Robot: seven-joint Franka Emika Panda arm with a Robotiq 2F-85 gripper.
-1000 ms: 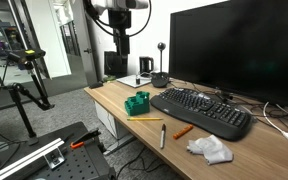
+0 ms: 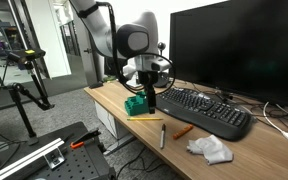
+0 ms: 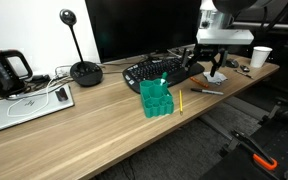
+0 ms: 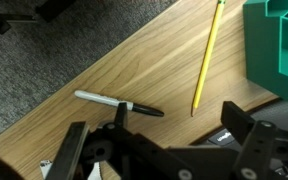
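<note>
My gripper is open, its two dark fingers spread wide with nothing between them. It hangs above the table; in exterior view 2 the gripper [image 3: 205, 64] is over the area right of the green holder. A green compartmented holder [image 3: 156, 98] stands on the table, partly seen in the wrist view at the upper right. Beside it lies a yellow pencil [image 4: 208, 58]. The grey-and-black marker [image 4: 119, 103] lies left of the pencil in the wrist view, ahead of the left finger. An orange-brown stick-like object [image 2: 182, 130] rests nearer the keyboard.
A black keyboard [image 2: 206, 112] lies along the back, before a large monitor [image 2: 232, 50]. A crumpled white cloth [image 2: 211, 150] is on the right in exterior view 1. The table's edge runs close to the marker. Bare wood [image 3: 74, 125] fills the left in exterior view 2.
The arm has come down from high up toward the table and somewhat rightward in exterior view 1. The objects on the table have not moved.
</note>
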